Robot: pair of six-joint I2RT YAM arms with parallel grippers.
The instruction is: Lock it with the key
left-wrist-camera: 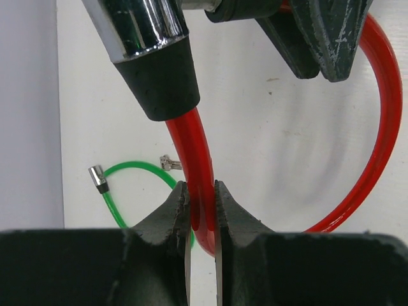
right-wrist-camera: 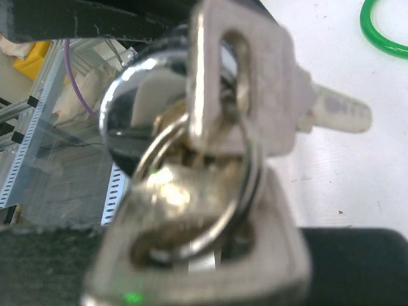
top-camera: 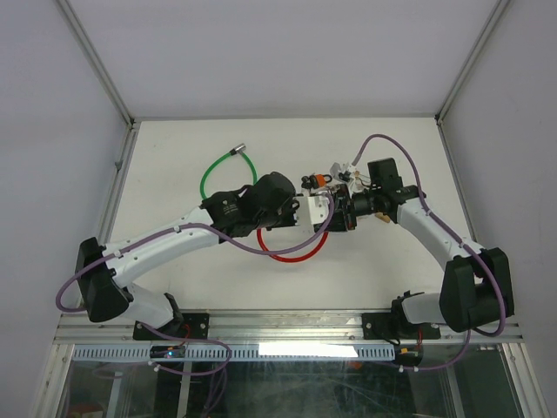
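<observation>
The red cable lock (left-wrist-camera: 196,153) is pinched between my left gripper's (left-wrist-camera: 203,207) fingers, shut on its red tube just below the black collar. Its chrome lock body (left-wrist-camera: 140,29) is at the upper left of the left wrist view. Bulky in the right wrist view, a silver key (right-wrist-camera: 204,280) is held in my right gripper, facing the round chrome end (right-wrist-camera: 131,121) of the lock. Whether its blade is in the keyhole cannot be told; the key bow hides it. A second key (right-wrist-camera: 274,89) hangs on the shared ring (right-wrist-camera: 239,210), its blade pointing right.
A green cable lock (top-camera: 205,178) lies on the white table at the back left. Small silver keys (left-wrist-camera: 170,163) rest beside its cable. An orange object (top-camera: 319,179) and other clutter sit behind the grippers. The table's front left is clear.
</observation>
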